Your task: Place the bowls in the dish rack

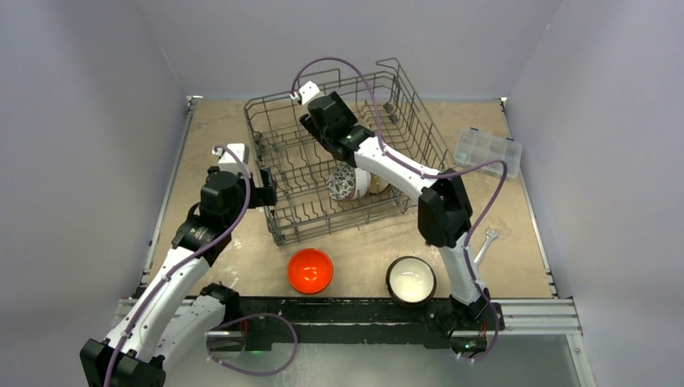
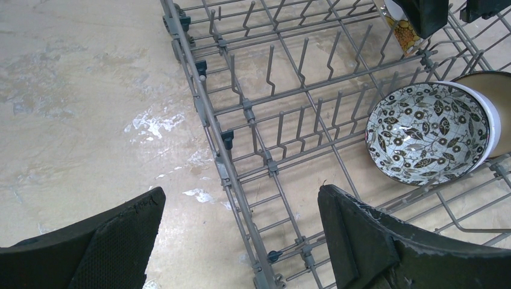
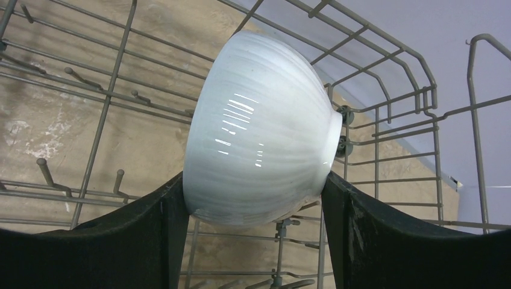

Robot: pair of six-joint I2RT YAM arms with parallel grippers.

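Note:
My right gripper (image 1: 321, 121) is over the back of the dish rack (image 1: 292, 230); in its wrist view a white bowl (image 3: 259, 126) sits tilted between the fingertips, though whether it is gripped is unclear. My left gripper stands open at the rack's left side, holding nothing. A floral bowl (image 2: 425, 129) and a tan bowl (image 2: 497, 90) stand on edge in the rack. Outside it, a red bowl (image 1: 310, 270) and a dark-rimmed white bowl (image 1: 410, 281) rest at the front.
A clear plastic box (image 1: 488, 151) and a wrench (image 1: 484, 246) lie to the right. Bare surface shows left of the rack. Walls bound the back and both sides.

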